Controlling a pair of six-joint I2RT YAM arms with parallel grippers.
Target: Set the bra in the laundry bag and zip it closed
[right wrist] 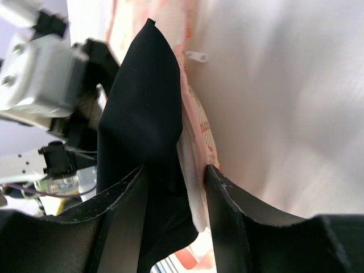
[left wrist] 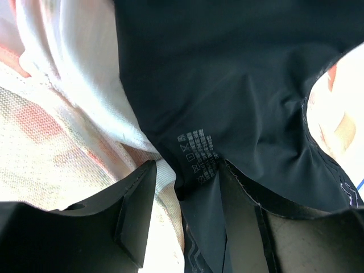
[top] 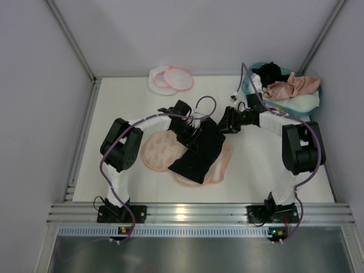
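The black bra [top: 196, 162] lies over the pink-trimmed mesh laundry bag [top: 156, 151] at the table's middle. My left gripper is over its middle, fingers apart around a fold with a care label; whether they press on it I cannot tell. My right gripper [top: 227, 125] is at the bra's upper right end. In the right wrist view, its fingers stand either side of black fabric and the bag's pink zip edge [right wrist: 195, 131], with a small white zipper pull [right wrist: 197, 57] behind; how firmly they close is unclear.
A blue basket [top: 247, 85] of clothes stands at the back right. Two round mesh bags [top: 179, 78] lie at the back centre. The left of the table and the front right are clear.
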